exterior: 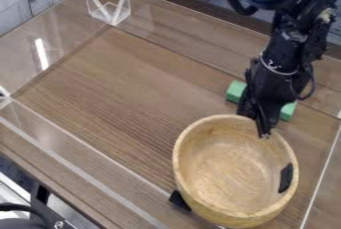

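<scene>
The black robot gripper (262, 123) reaches down from the upper right, its tips at the back rim of a large tan bowl (229, 178). Its fingers look close together, though dark and overlapping. A green block (234, 92) lies on the wooden table just behind the bowl, partly hidden by the gripper; whether the gripper touches it I cannot tell.
The wooden table (114, 94) is clear across the left and middle. A clear plastic object (110, 4) stands at the back left. The table's edge runs along the lower left.
</scene>
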